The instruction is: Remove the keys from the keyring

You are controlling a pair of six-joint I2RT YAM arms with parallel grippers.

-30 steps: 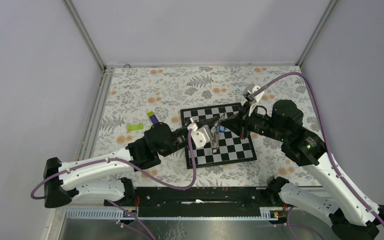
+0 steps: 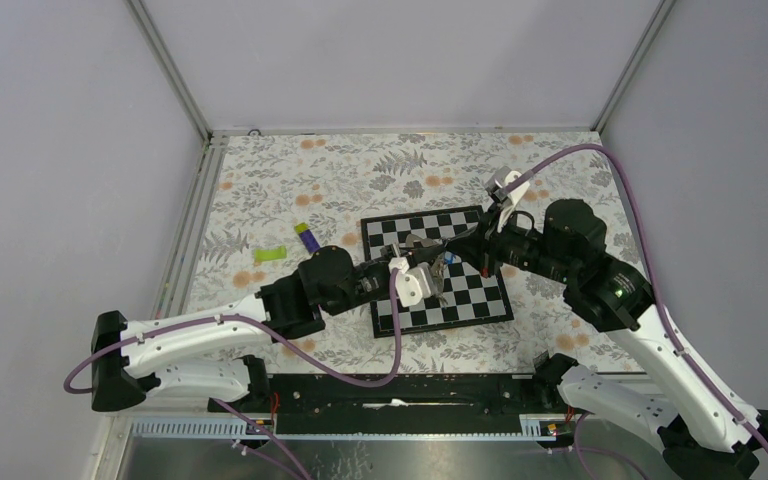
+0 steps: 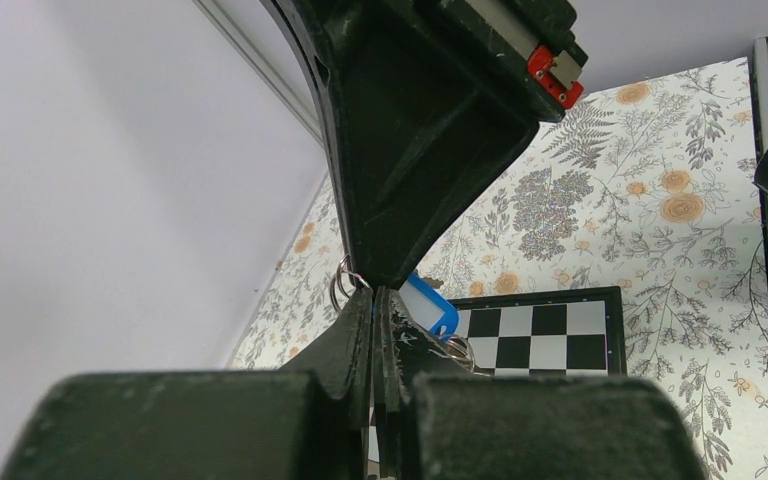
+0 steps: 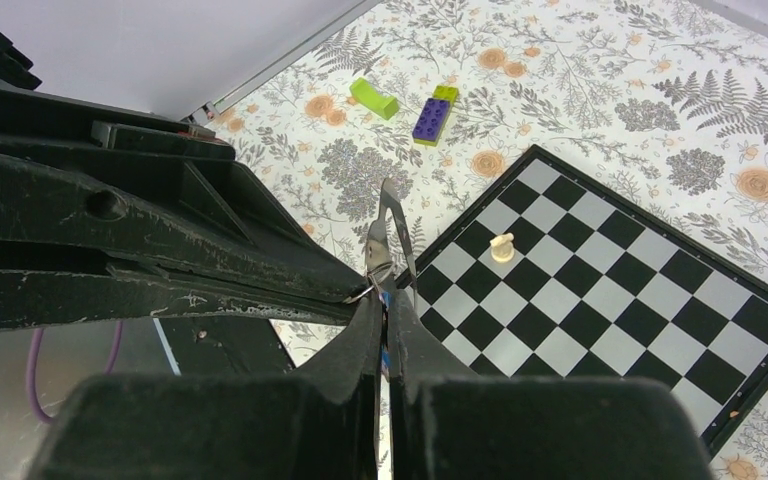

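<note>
My right gripper (image 2: pixel 448 247) is shut on the thin wire of the keyring (image 4: pixel 362 294), holding it above the chessboard. My left gripper is shut with its tips against the ring area; whether wire lies between them is hard to see. Silver keys (image 4: pixel 380 238) stick out by the meeting tips in the right wrist view. A blue tag (image 3: pixel 435 307) with a small ring (image 3: pixel 459 350) hangs behind the left fingertips. Other metal pieces (image 2: pixel 441 285) dangle over the board in the top view. Part of the keyring is hidden by the fingers.
Beneath the grippers lies the chessboard (image 4: pixel 600 262), with a small cream piece (image 4: pixel 502 248) on it. A purple block (image 2: pixel 307 240) and a lime-green block (image 2: pixel 270 254) rest to the left. The cloth behind the board is clear.
My left gripper has shifted right, toward the right gripper's tips. An upper key has swung from upright to pointing left. The right arm has stayed in place.
</note>
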